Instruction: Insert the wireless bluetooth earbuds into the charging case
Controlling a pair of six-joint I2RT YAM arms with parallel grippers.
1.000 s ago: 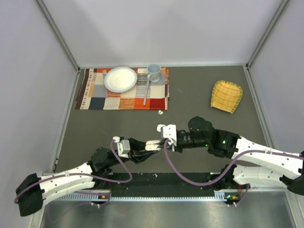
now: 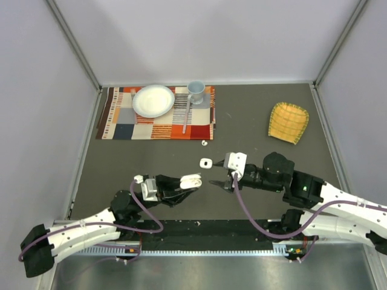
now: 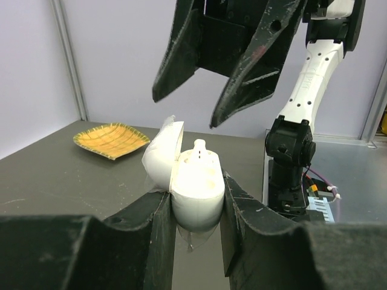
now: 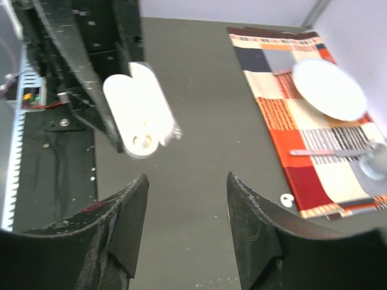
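Note:
My left gripper is shut on the white charging case [image 3: 197,190], whose lid stands open; a small white piece shows at its top. It is held low left of centre in the top view. My right gripper is open, empty between its fingers, a short way right of the case in the top view. A small white earbud [image 4: 286,199] lies on the table near the placemat. A white square piece [image 2: 206,163] lies behind the grippers.
The placemat [image 2: 160,131] with plate [image 2: 153,100], cutlery and mug [image 2: 195,90] is at the back. A yellow dish [image 2: 288,122] sits at the back right. The table between is mostly clear.
My right gripper has drawn back to the right, away from the case. My left gripper has shifted slightly left with the case in it.

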